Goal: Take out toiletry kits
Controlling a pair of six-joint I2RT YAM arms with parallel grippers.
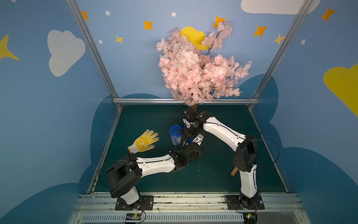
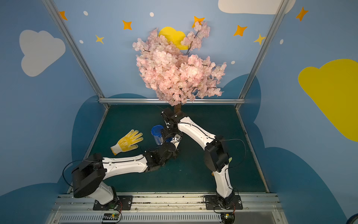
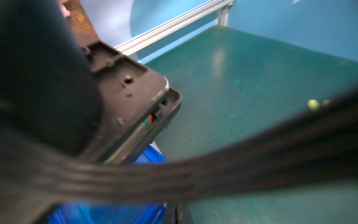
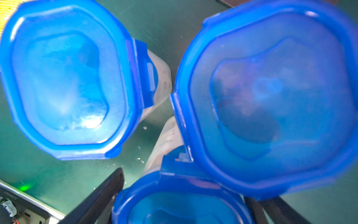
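Observation:
Three containers with blue lids show in the right wrist view: one at the upper left (image 4: 63, 85), one at the upper right (image 4: 272, 97) and one at the bottom (image 4: 182, 209). My right gripper is open, its fingers on either side of the bottom lid; contact cannot be told. In the top left view one clear container (image 1: 175, 135) stands upright, while the arms mostly cover the others. My left gripper is shut at the lower edge of its wrist view, beside a blue lid (image 3: 111, 213). Nothing shows between its fingers.
A yellow glove (image 1: 144, 141) lies on the left of the green table. Behind the arms rises a pink blossom tree (image 1: 195, 67). A wooden handle (image 1: 234, 171) is partly hidden by the right arm. Both wrists are crowded together at mid-table; the table's front middle is clear.

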